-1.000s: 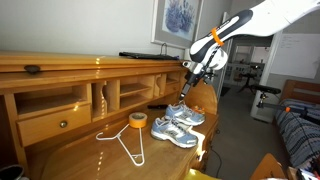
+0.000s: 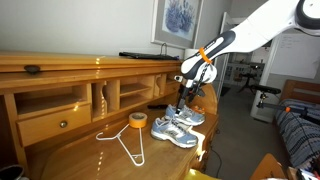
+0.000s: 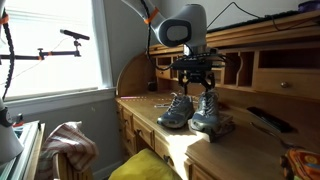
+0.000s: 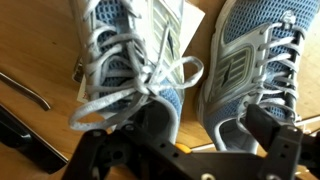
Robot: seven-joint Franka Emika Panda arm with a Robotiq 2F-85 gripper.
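A pair of blue-grey running shoes with white laces stands on the wooden desk. In exterior view 1 the nearer shoe is in front of the farther shoe. My gripper is just above the shoes in exterior view 2, over the left shoe and the right shoe. In the wrist view the open gripper has its dark fingers spread, one over the left shoe and the other over the right shoe. Nothing is held between them.
A white hanger and an orange tape roll lie on the desk in exterior view 1. The cubby shelf runs along its back. A yellow cushion is beside the desk's front. Bare wood lies around the hanger.
Slight movement of my arm brings the gripper lower, nearer the shoes, in exterior view 1. The shoes, hanger and tape roll stay where they were.
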